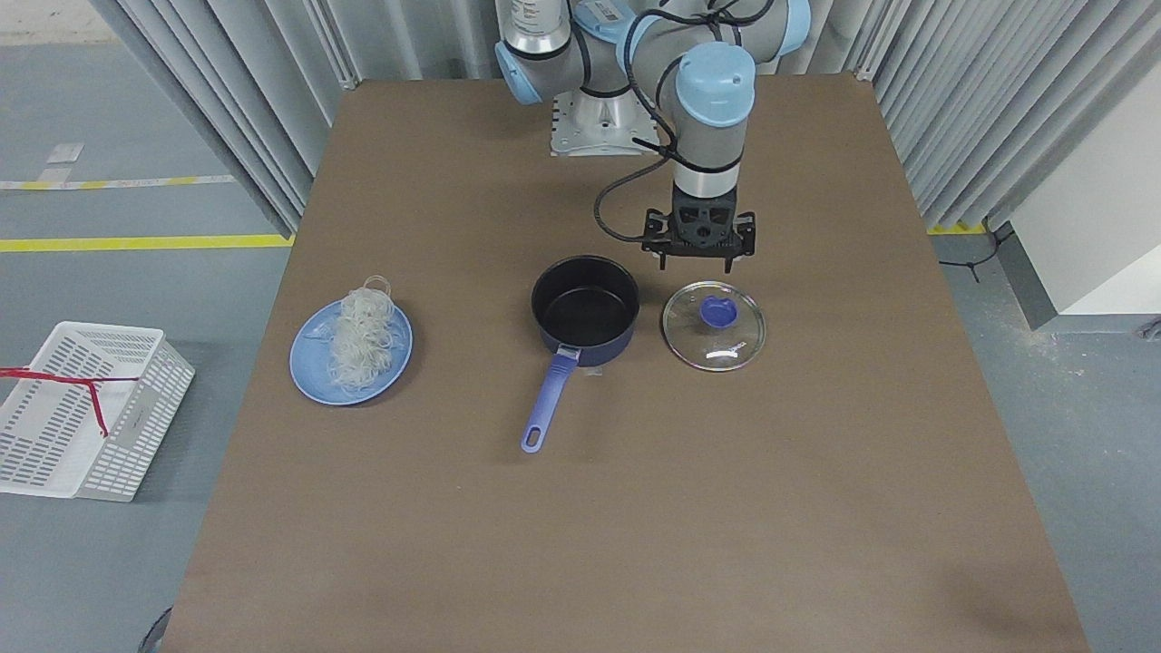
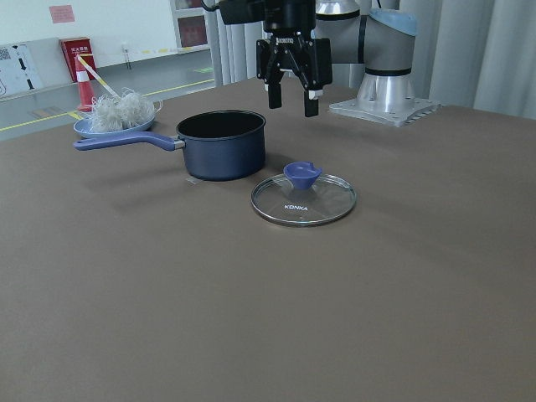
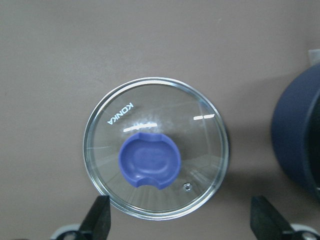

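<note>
My gripper (image 1: 694, 261) is open and empty, above and behind the glass lid (image 1: 697, 326); in the left view its two fingers (image 2: 311, 100) hang over the table. The wrist view looks straight down on the lid with its blue knob (image 3: 149, 160), centred between and ahead of the open fingers. The dark blue saucepan (image 1: 583, 304) stands left of the lid in the front view, its blue handle pointing toward the front.
A blue plate (image 1: 316, 359) with white stringy noodles (image 1: 361, 336) sits left of the pan on the brown table (image 1: 784, 490). The table's front half is clear. A white basket (image 1: 136, 424) is on the floor at left.
</note>
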